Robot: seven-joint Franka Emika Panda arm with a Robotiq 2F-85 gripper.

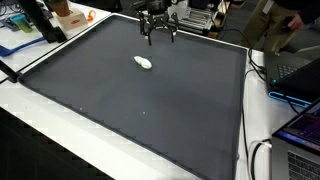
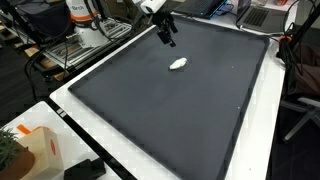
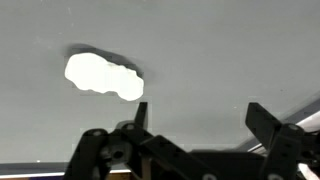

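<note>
A small white, lumpy, elongated object (image 1: 143,62) lies on the dark grey board (image 1: 140,105), towards the end nearest the robot. From the opposite side it appears as a pale shape (image 2: 178,63) near the upper middle. My gripper (image 1: 161,41) is open above the board, beyond the white object and apart from it. In the wrist view the object (image 3: 104,76) sits at upper left, outside the space between my fingers. Nothing lies between them.
Around the object the board is bare. Laptops (image 1: 284,82) and cables stand along the right side in exterior view 1. Bottles and boxes (image 1: 68,17) fill the far left corner. An orange-marked item and a green-topped pot (image 2: 12,150) stand off the board.
</note>
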